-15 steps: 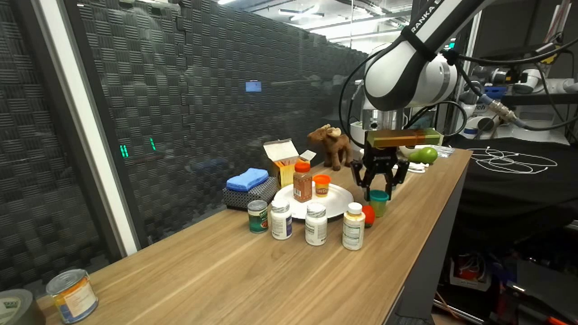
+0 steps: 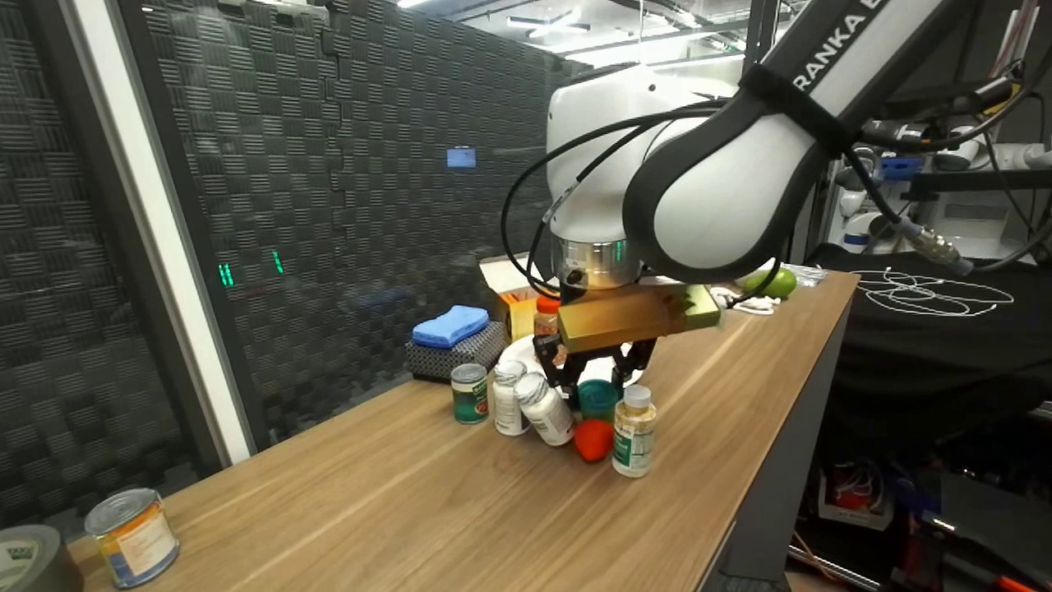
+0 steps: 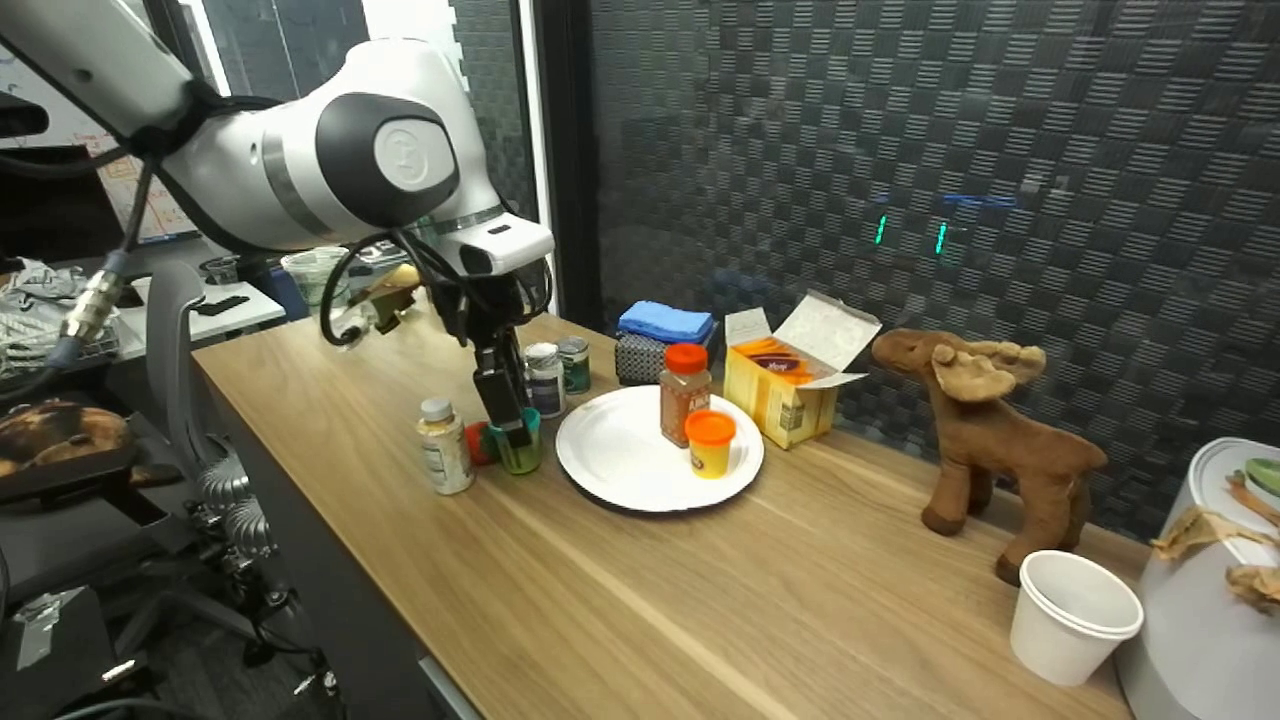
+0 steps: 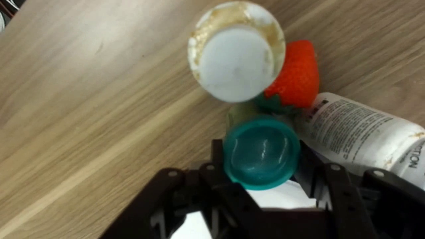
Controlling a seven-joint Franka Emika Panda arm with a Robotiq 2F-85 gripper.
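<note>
Between my gripper's fingers stands a green container with a teal lid [image 4: 261,153]; the gripper [image 3: 518,432] is shut on it, low at the table. A red strawberry [image 4: 297,73] lies against the container, and a white-capped bottle [image 4: 237,51] stands close on its other side. One white bottle [image 2: 544,409] leans over, tilted against another white bottle [image 2: 510,400] that is upright. In the wrist view the tilted bottle [image 4: 358,135] lies right beside one finger. Whether the container touches the table is hard to tell.
A white plate [image 3: 600,462] bears a spice bottle [image 3: 685,396] and an orange-lidded tub [image 3: 710,444]. Behind are a yellow box [image 3: 786,402], a blue cloth [image 3: 666,322] and a small green can [image 2: 469,395]. The table's front left in exterior view 1 is mostly clear.
My gripper has moved left in exterior view 1 with the green container. The strawberry has shifted left too, the white-capped bottle slightly, and one white bottle has gone from upright to tilted.
</note>
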